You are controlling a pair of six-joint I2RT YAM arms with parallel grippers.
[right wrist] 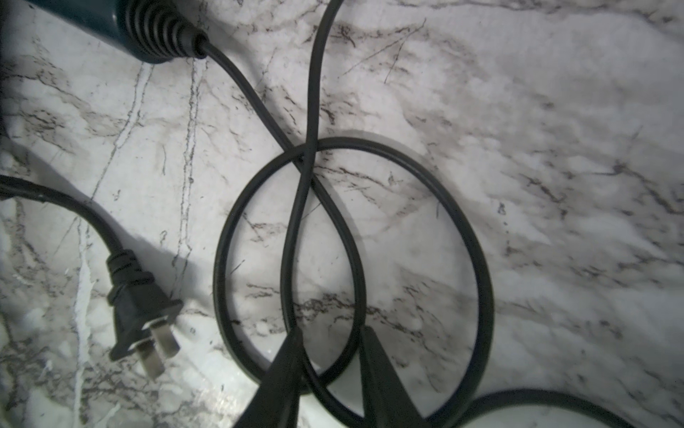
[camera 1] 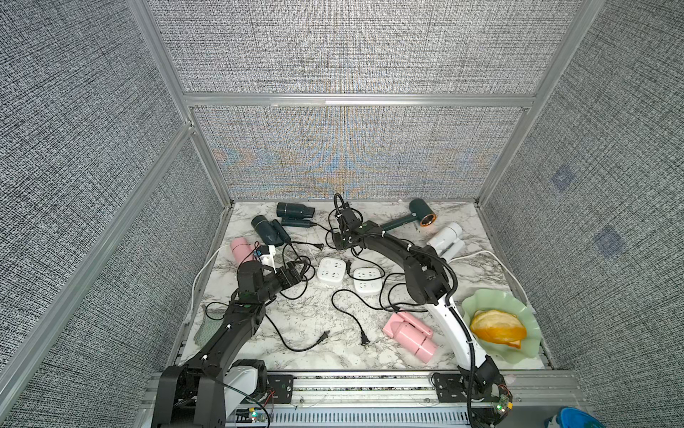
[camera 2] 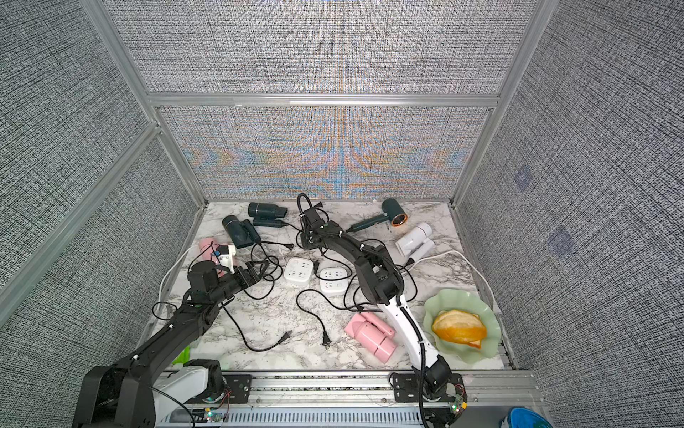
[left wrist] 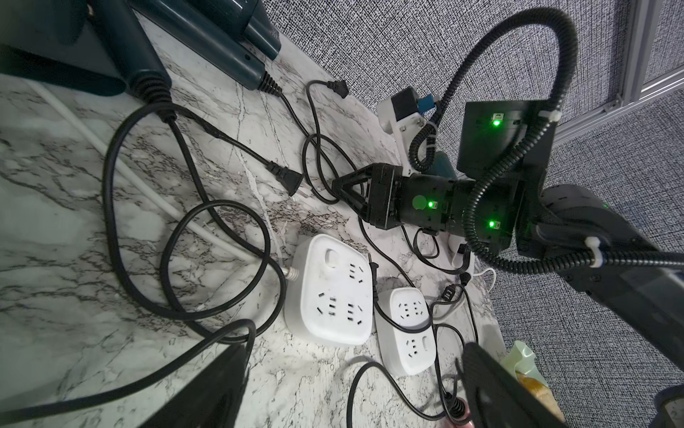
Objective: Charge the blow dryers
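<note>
My right gripper hangs low over a looped black cord [right wrist: 484, 285], its fingers part open, straddling a strand. A two-pin plug [right wrist: 142, 314] lies to their left; a dark green dryer [right wrist: 149, 28] is at upper left. My left gripper stands open, short of two white power strips [left wrist: 335, 292] [left wrist: 406, 346] with sockets facing up. Other green dryers [camera 1: 267, 230] [camera 1: 421, 212], a white dryer [camera 1: 445, 235] and pink dryers [camera 1: 413, 339] [camera 1: 241, 249] lie around the strips.
A green scalloped bowl [camera 1: 473, 303] with orange-yellow items sits at the right. Tangled cords cross much of the table, and loose plugs lie near the front. The bare front-left table [camera 1: 285, 335] has some free room; walls enclose the sides and back.
</note>
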